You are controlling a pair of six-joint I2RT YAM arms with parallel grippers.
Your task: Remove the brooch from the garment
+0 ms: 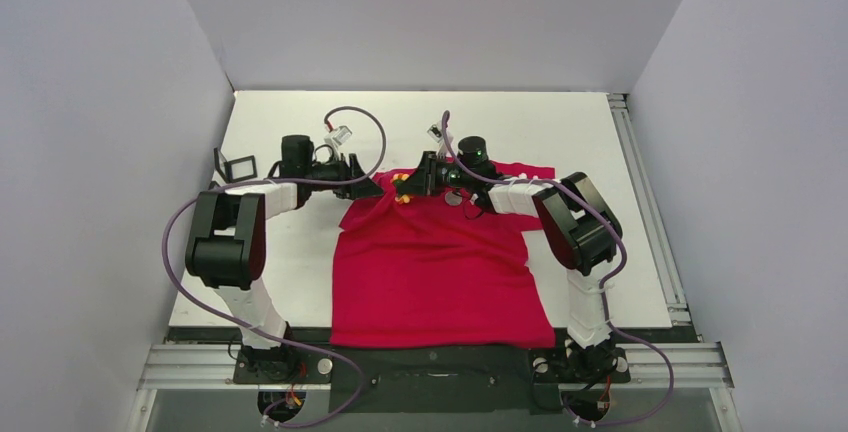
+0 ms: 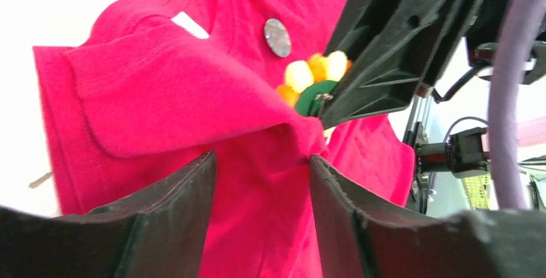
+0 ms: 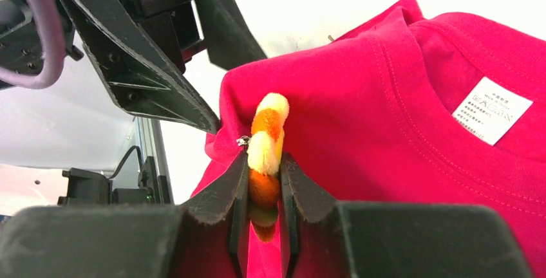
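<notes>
The red garment [image 1: 430, 272] lies spread on the table, its upper-left part raised in a fold. The flower brooch [image 3: 265, 152], with yellow and orange petals and a green centre, stands edge-on between the fingers of my right gripper, which is shut on it. A small metal piece [image 3: 243, 141] shows at the brooch's back, against the fold. My left gripper is open at the fold; cloth runs between and beyond its fingers, its right fingertip [image 2: 320, 165] close to the fold's edge. Whether the brooch's pin is still through the cloth is hidden.
A grey disc [image 2: 277, 37] lies on the garment to the right of the brooch. A white label [image 3: 492, 110] sits inside the collar. A small black frame [image 1: 240, 168] lies at the table's left. White table is bare along the back. Both grippers are very close together.
</notes>
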